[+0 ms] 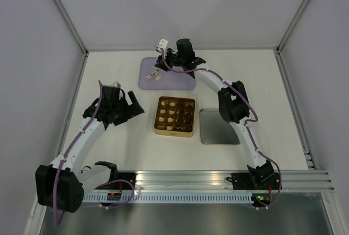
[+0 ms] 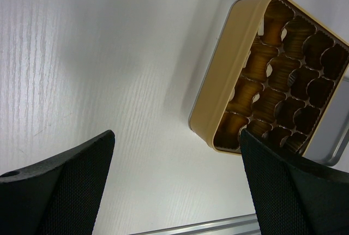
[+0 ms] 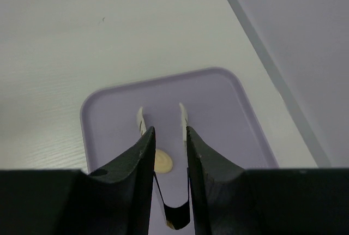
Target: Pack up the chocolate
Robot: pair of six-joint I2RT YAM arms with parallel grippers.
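A chocolate box [image 1: 174, 132] with a divided insert stands mid-table, several cells holding pale pieces; in the left wrist view its tan wall [image 2: 215, 77] is to the right. My left gripper hangs open over bare table beside it. A lavender tray [image 1: 180, 82] lies at the back. Over it my right gripper is shut on pale-tipped tongs; their dark bend [image 3: 178, 213] shows low between its black fingertips. A round cream chocolate [image 3: 162, 161] lies on the tray behind the fingers.
A grey tray [image 1: 219, 131] lies right of the box, beside the right arm. The table is clear at the front left and far right.
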